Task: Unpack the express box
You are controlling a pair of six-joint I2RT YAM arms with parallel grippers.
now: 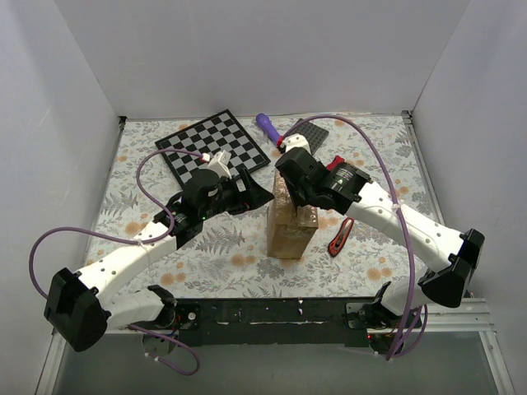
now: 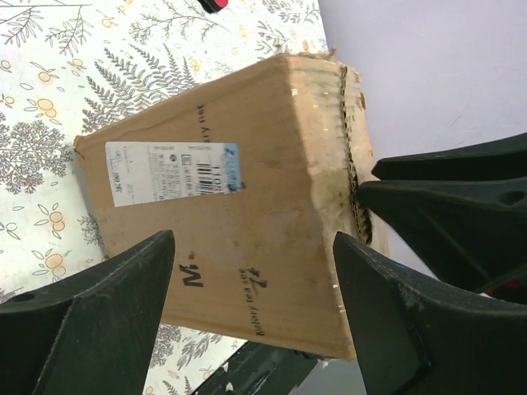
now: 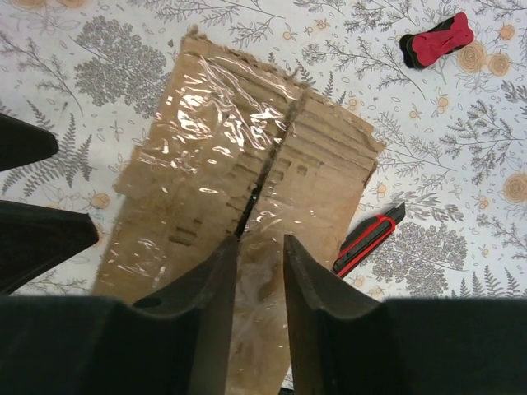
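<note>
A brown cardboard box (image 1: 291,237) stands upright on the floral cloth, with clear tape over its top. In the right wrist view, a dark slit (image 3: 262,177) runs along the seam of the taped face. My right gripper is over that seam, its fingers part open; whether the tips reach into the slit is hard to tell. My left gripper stands open beside the box, facing the side with a white label (image 2: 173,171). Nothing is seen held between its fingers. The box's contents are hidden.
A red-and-black utility knife (image 1: 340,236) lies right of the box. Behind are a checkered board (image 1: 216,144), a purple-handled tool (image 1: 267,126), a dark keypad-like object (image 1: 311,133) and a red-and-black item (image 3: 436,41). Cloth at the front left is clear.
</note>
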